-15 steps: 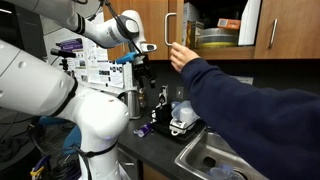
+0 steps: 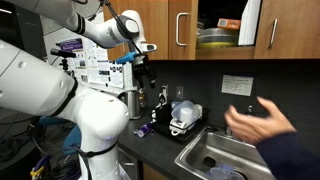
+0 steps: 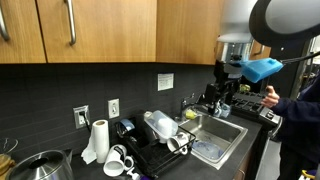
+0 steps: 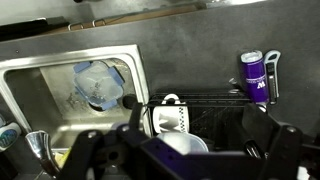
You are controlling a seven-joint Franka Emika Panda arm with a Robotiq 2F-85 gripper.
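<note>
My gripper (image 2: 146, 76) hangs high above the counter, left of the dish rack, pointing down. In the wrist view its two dark fingers stand wide apart along the bottom edge, nothing seen between them at the tips. Below lies the black dish rack (image 4: 205, 99) with a white mug (image 4: 171, 118) and a pale bowl (image 4: 183, 143). A purple can (image 4: 255, 77) and a grey-handled tool (image 4: 271, 72) lie on the counter beside it. A clear plastic container (image 4: 99, 84) sits in the steel sink (image 4: 60, 110). Nothing touches the gripper.
A person's hand (image 2: 258, 122) reaches in over the sink side. The wooden cupboard (image 2: 180, 25) above has an open bay with stacked cookware (image 2: 220, 30). A paper towel roll (image 3: 101, 140) and a metal pot (image 3: 43, 168) stand left of the rack. The front counter (image 2: 160, 155) is mostly clear.
The person's arm has drawn back and down, from in front of the cupboard to the right side. My arm looks nearly still.
</note>
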